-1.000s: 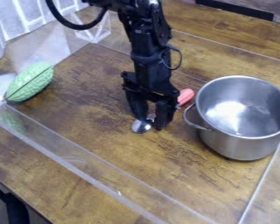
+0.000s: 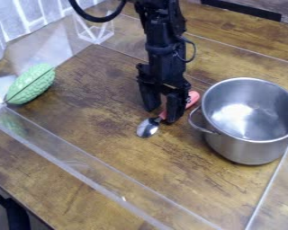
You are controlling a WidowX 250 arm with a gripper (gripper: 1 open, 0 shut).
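Note:
A black arm reaches down to the middle of the wooden table, its gripper (image 2: 162,110) low over a small silver spoon with a red handle (image 2: 190,98), which it partly hides. Whether the fingers are shut on the spoon cannot be seen clearly. A large steel pot (image 2: 245,120) with a side handle stands just right of the gripper.
A green oval object (image 2: 31,83) lies at the left. Clear plastic panels and strips edge the workspace at left and right. The table (image 2: 86,121) is bare between the green object and the gripper.
The gripper has shifted slightly about the spoon, and is a little right of where it was about a second ago. The pot looks unmoved.

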